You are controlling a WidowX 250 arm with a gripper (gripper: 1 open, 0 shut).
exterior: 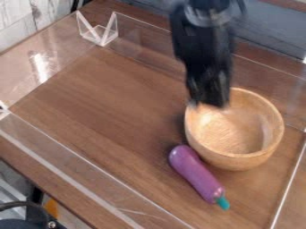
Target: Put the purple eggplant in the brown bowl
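Observation:
The purple eggplant (196, 173) lies on the wooden table, its teal stem end pointing toward the lower right. Just behind it stands the brown bowl (242, 148), and its inside looks empty where I can see it. My gripper (208, 93) is dark and blurred by motion. It hangs over the bowl's far left rim, well away from the eggplant. How its fingers stand is too blurred to make out, and no object shows in them.
A clear plastic corner piece (98, 29) sits at the back left. Bare wood of the table (107, 107) fills the left and middle. Clear strips run along the table's edges.

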